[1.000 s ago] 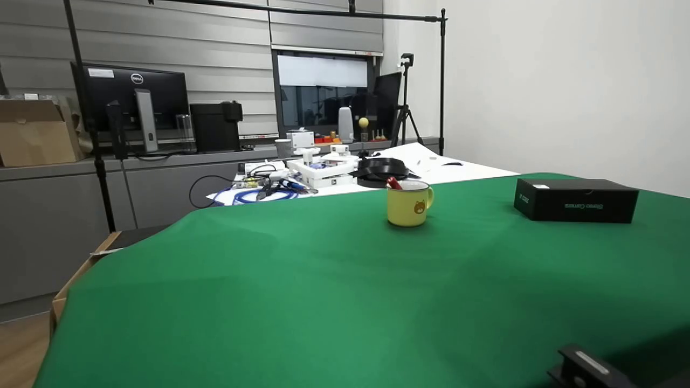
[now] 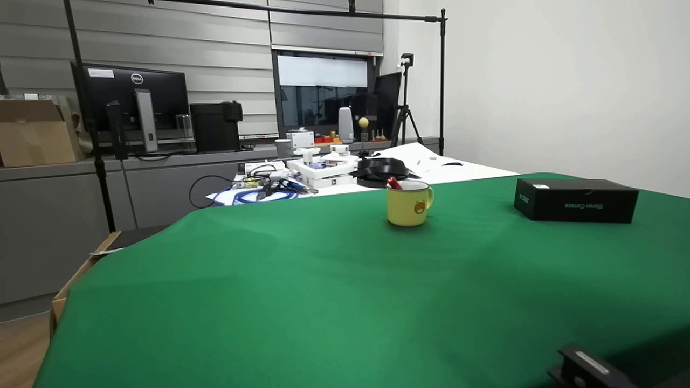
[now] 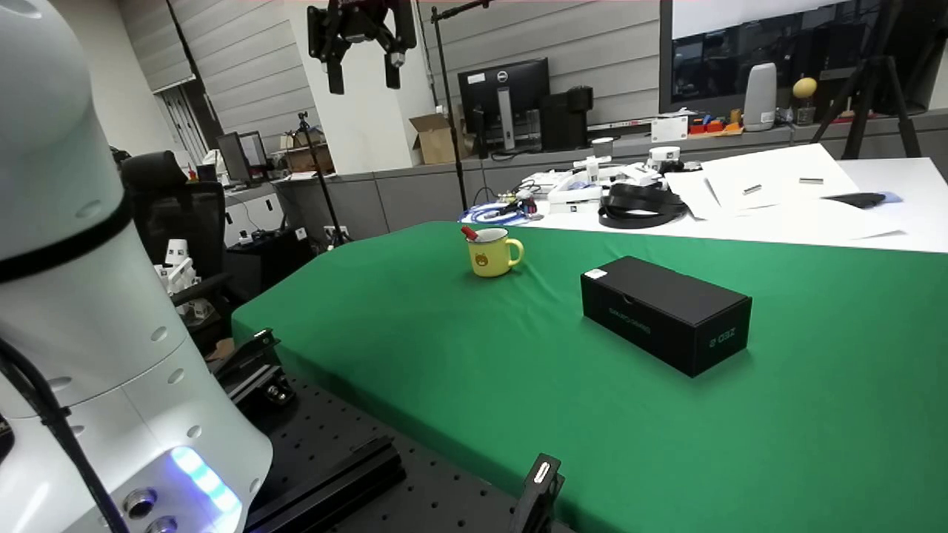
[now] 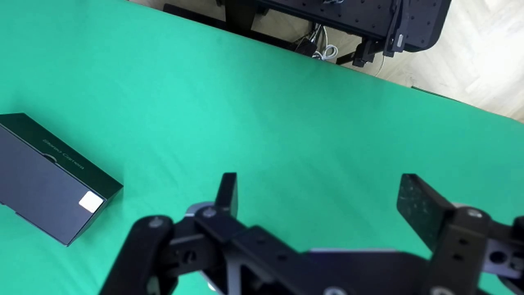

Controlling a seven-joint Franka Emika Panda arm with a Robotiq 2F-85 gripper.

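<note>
A yellow mug (image 2: 405, 206) with a bear face stands upright on the green cloth (image 3: 426, 329), toward the far side of the table. The end of a red object (image 3: 469, 232) sticks up out of the mug; the rest of it is hidden inside. My gripper (image 3: 364, 81) hangs high in the air, well above the table and apart from the mug. Seen in the wrist view, its fingers (image 4: 227, 194) stand wide apart with only green cloth below and nothing between them. The mug cannot be made out in the wrist view.
A black camera box (image 3: 666, 312) lies on the cloth to the right of the mug. Behind the cloth, a white table (image 3: 773, 200) carries a coil of black strap (image 3: 641, 206), cables and papers. The cloth in front of the mug is bare.
</note>
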